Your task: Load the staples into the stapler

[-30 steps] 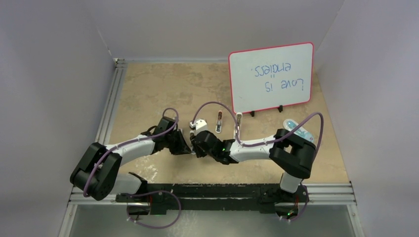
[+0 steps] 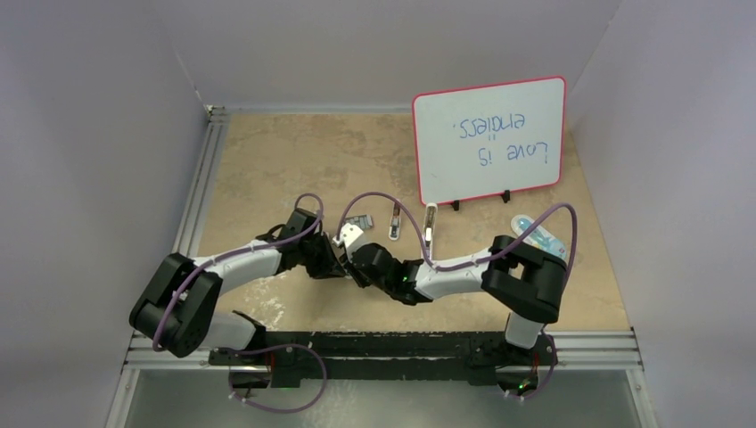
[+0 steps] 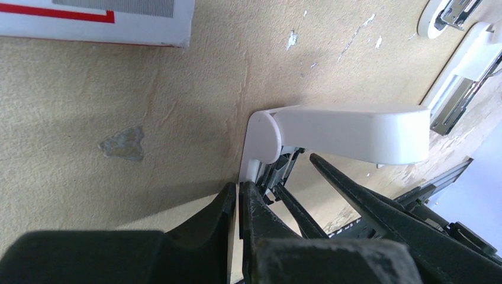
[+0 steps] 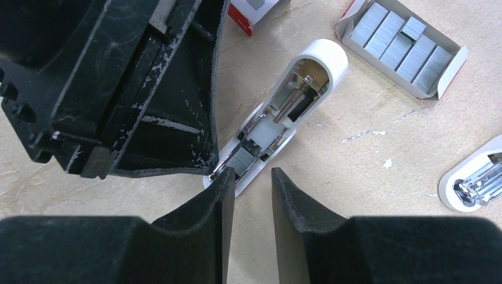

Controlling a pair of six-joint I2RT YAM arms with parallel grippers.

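A white stapler (image 4: 324,59) lies with its cover swung back and its metal channel facing up. A grey block of staples (image 4: 243,161) shows in the channel near its front end. My left gripper is shut, its tips right at the stapler's white base; whether they touch it I cannot tell, and nothing shows between them. Over that same front end, the right gripper is open, with a clear gap between its fingers. In the left wrist view, its dark fingers (image 3: 349,188) reach in beside the channel.
An open box of staple strips (image 4: 402,50) lies behind the stapler. A red and white box (image 3: 95,23) is nearby. Another stapler (image 4: 476,177) sits to the right, with a further one (image 2: 430,227) beyond. The whiteboard (image 2: 490,138) stands at the back right.
My right gripper has shifted slightly left and toward the near edge, uncovering more of the staple box behind it. The left arm has barely moved.
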